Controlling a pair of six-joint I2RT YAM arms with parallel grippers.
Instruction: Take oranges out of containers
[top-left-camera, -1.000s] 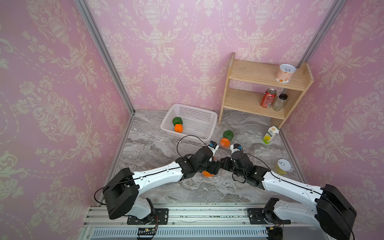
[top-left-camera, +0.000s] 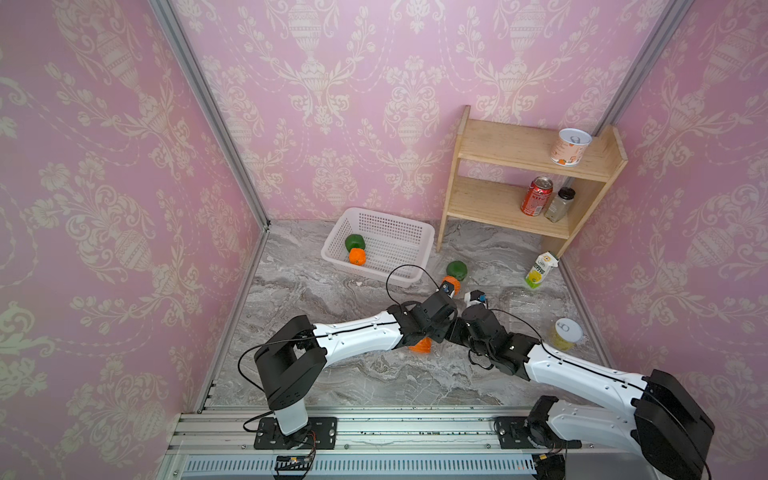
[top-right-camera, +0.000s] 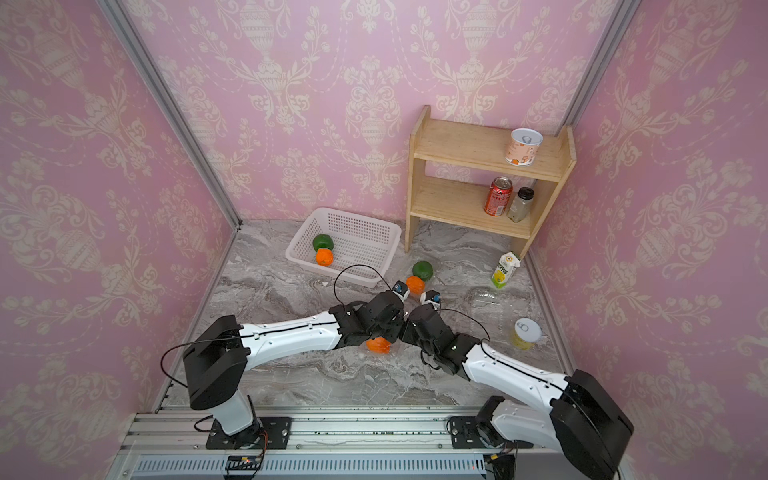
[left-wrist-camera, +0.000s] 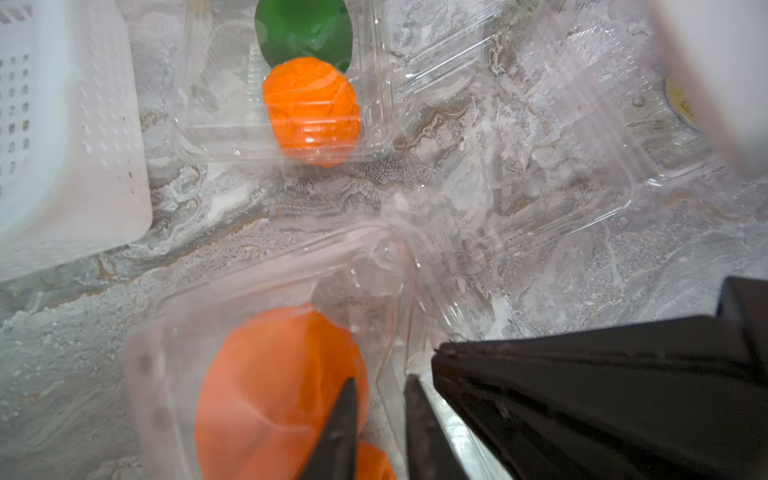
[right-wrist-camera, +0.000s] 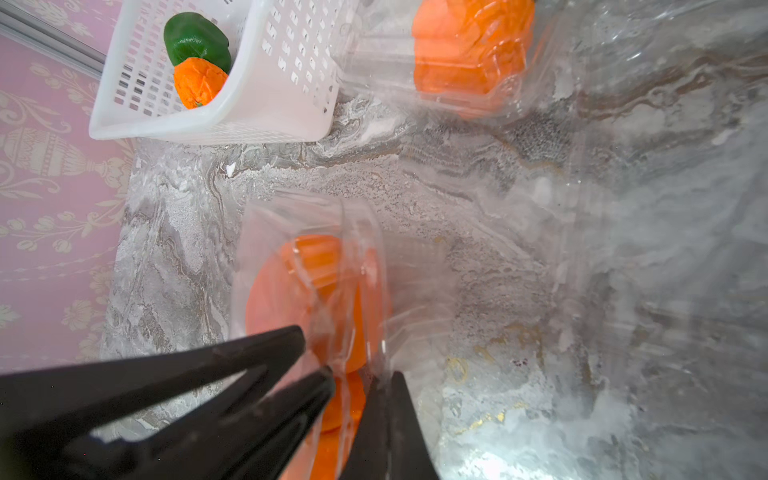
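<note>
A clear plastic container (left-wrist-camera: 184, 320) holds orange items (left-wrist-camera: 272, 392) below both grippers, which meet closely over it in the top views. Behind it another clear container (left-wrist-camera: 208, 96) holds an orange (left-wrist-camera: 312, 108) and a green fruit (left-wrist-camera: 304, 28). My left gripper has its fingertips slightly apart at this container; whether anything is between them is unclear. My right gripper's dark fingers (right-wrist-camera: 240, 352) reach over the same container in the right wrist view; their exact state is hard to make out.
A white basket (top-left-camera: 400, 236) with a green fruit and an orange stands at the back left. A wooden shelf (top-left-camera: 496, 204) with cans and a jar is at the back right. A carton (top-left-camera: 541, 270), a lidded can (top-left-camera: 567, 333) and clear plastic lie on the right. The far left is clear.
My left gripper and arm have moved to the right and slightly up in the top left view, closer to my right gripper. The right arm has barely moved.
</note>
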